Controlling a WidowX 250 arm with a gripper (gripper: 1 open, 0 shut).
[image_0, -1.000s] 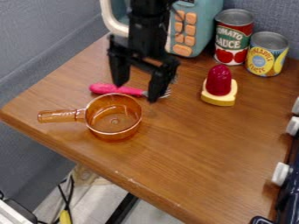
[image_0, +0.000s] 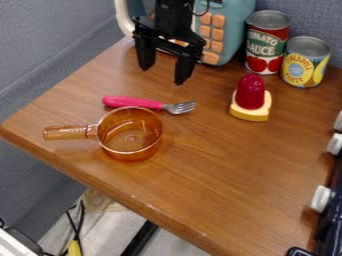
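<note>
The black gripper (image_0: 164, 58) hangs high at the back of the wooden table, its two fingers spread apart with nothing visible between them. Below it lies a pink-handled fork (image_0: 134, 102). An amber transparent pan (image_0: 130, 148) sits at the left front, handle pointing left. To the right of the fork, a red rounded object (image_0: 250, 91) stands on a yellow base.
A teal appliance (image_0: 227, 30) stands behind the gripper, with a tomato can (image_0: 266, 45) and a yellow can (image_0: 305, 65) at the back right. A dark appliance with white knobs (image_0: 327, 215) lines the right edge. The front middle is clear.
The gripper has risen and moved back, away from above the fork and pan toward the teal appliance. The objects on the table look unmoved.
</note>
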